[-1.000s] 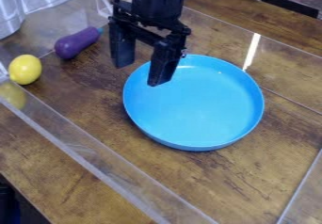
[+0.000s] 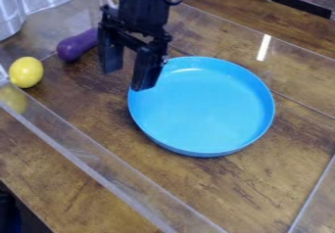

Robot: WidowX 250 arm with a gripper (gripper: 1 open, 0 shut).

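Note:
My black gripper (image 2: 131, 59) hangs at the upper middle, open, with nothing visible between its fingers, over the wooden surface just behind and left of a round blue plate (image 2: 199, 108). A purple eggplant-like object (image 2: 77, 45) lies to its left, and a yellow lemon-like object (image 2: 25, 72) lies farther left, near the clear wall.
Clear walls border the wooden surface at the left and front. Bare wood (image 2: 262, 26) stretches behind and right of the plate, which is empty.
My gripper has moved left, away from the plate and toward the purple object. The plate and both smaller objects have stayed where they were.

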